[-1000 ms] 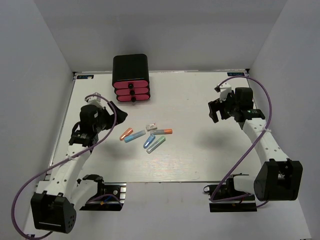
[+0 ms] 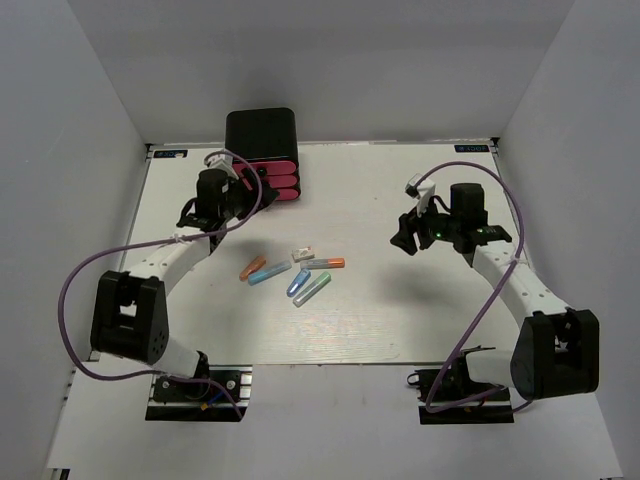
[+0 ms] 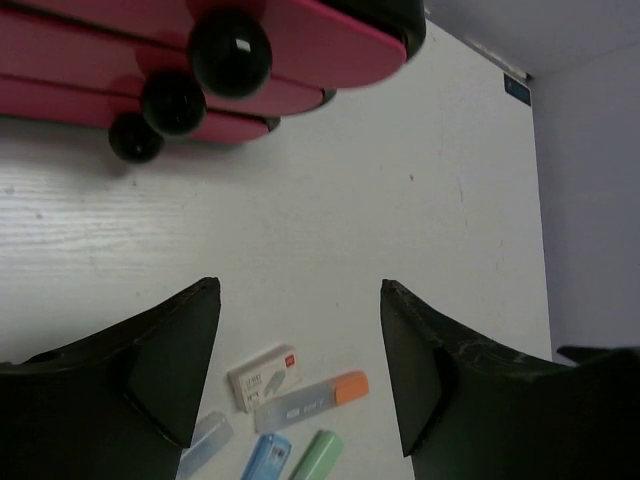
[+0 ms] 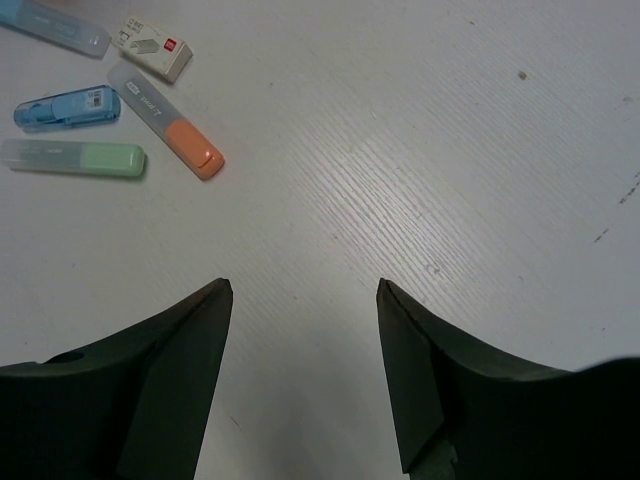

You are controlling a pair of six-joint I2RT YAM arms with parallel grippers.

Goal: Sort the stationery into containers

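Note:
A black box with three pink drawers (image 2: 280, 168) stands at the back left; in the left wrist view their black knobs (image 3: 228, 55) are close. My left gripper (image 2: 258, 190) is open in front of the drawers, empty. On the table lie an orange pen (image 2: 251, 268), blue highlighter (image 2: 268, 272), white eraser box (image 4: 151, 48), orange highlighter (image 4: 188, 144), small blue item (image 4: 66, 109) and green highlighter (image 4: 111, 158). My right gripper (image 2: 410, 232) hangs over the right of the table, fingers apart, empty.
The right half and back right of the white table (image 2: 380, 180) are clear. Grey walls border it at both sides and the back.
My left gripper has moved back and to the right, toward the drawers at the back. My right gripper has moved left and slightly toward the front.

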